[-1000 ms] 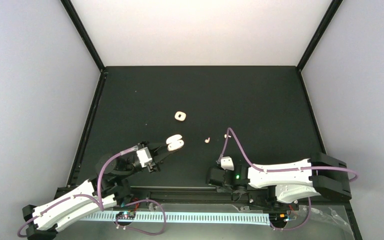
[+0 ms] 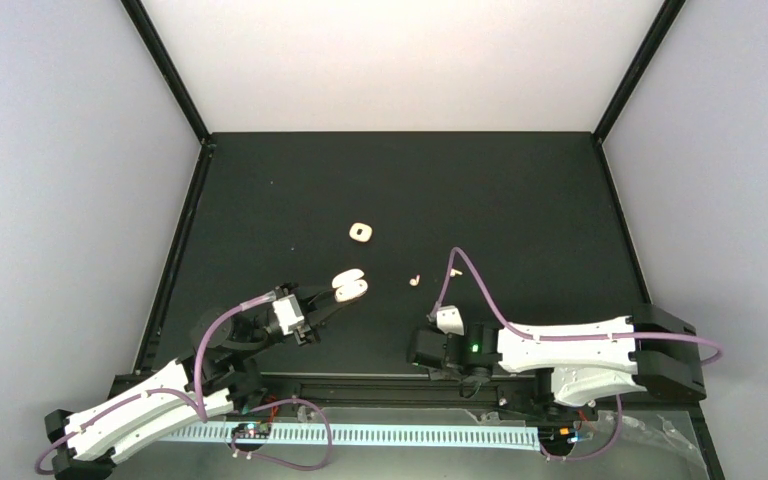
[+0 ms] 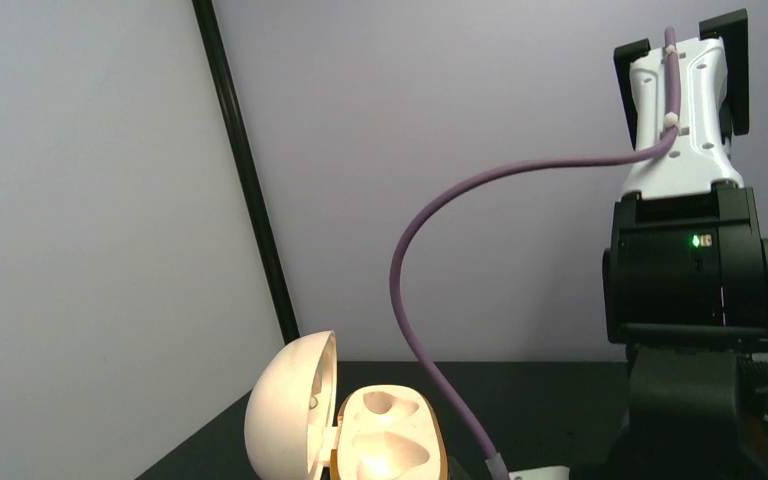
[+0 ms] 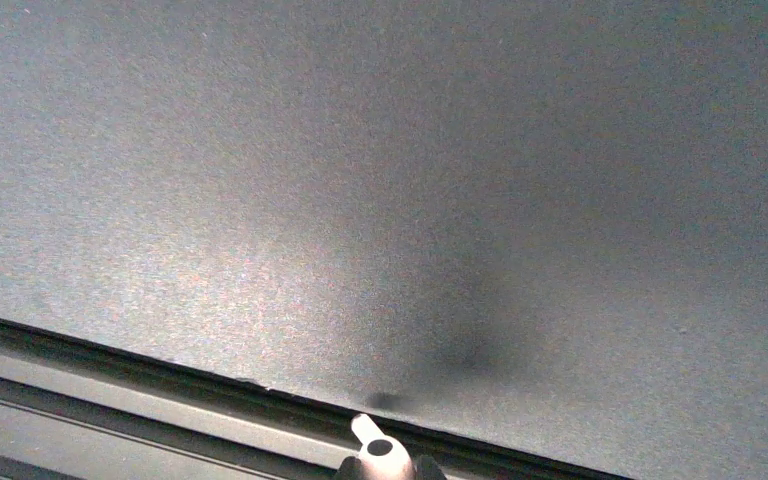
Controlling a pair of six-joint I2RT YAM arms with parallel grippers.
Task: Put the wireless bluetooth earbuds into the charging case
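My left gripper [image 2: 345,298] is shut on the open white charging case [image 2: 350,290]; in the left wrist view the case [image 3: 385,450] shows two empty hollows beside its raised lid [image 3: 285,405]. A white earbud [image 4: 384,460] is between the dark fingertips of my right gripper, at the bottom of the right wrist view; whether they grip it cannot be told. Two small white earbud-like pieces lie on the black mat, one [image 2: 414,281] right of the case, the other [image 2: 456,272] near the purple cable.
A square cream piece [image 2: 360,232] with a hole lies behind the case on the mat [image 2: 530,200]. The back of the mat is clear. A metal rail [image 4: 110,380] runs along the front edge, below my right gripper.
The right arm and its purple cable have shifted slightly, the cable's loop rising toward the back. The left arm and case have not moved.
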